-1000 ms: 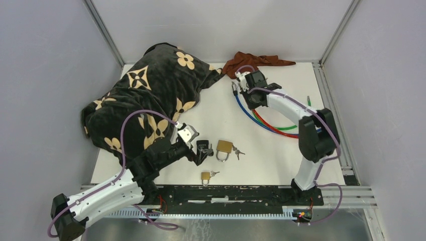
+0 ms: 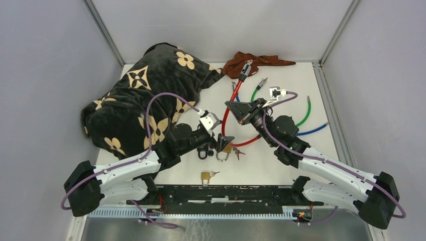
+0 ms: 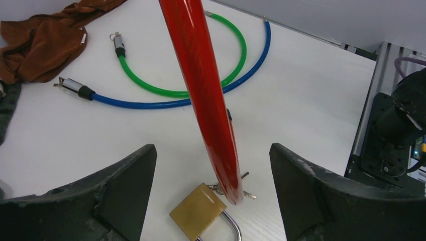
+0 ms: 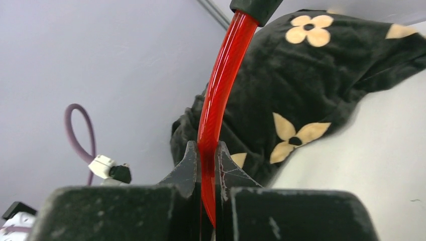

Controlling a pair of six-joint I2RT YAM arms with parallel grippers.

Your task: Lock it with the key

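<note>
Held up off the table, a red cable lock (image 4: 218,85) has my right gripper shut on its tube. Its grey lock end (image 2: 246,69) points to the back of the table in the top view. The tube (image 3: 205,95) crosses the left wrist view between the spread fingers of my left gripper, which stands open and does not visibly grip it. A brass padlock (image 3: 198,210) lies on the table below the tube, with keys (image 3: 248,195) beside it that the tube partly covers.
Green (image 3: 150,88) and blue (image 3: 130,104) cable locks lie at the back right. A smaller padlock (image 2: 205,176) with a key sits near the front edge. A brown cloth (image 2: 256,63) and dark patterned blanket (image 2: 150,95) border the white tabletop.
The right arm has raised the red cable and brought it left and forward. My left gripper has moved right toward the cable, over the padlock.
</note>
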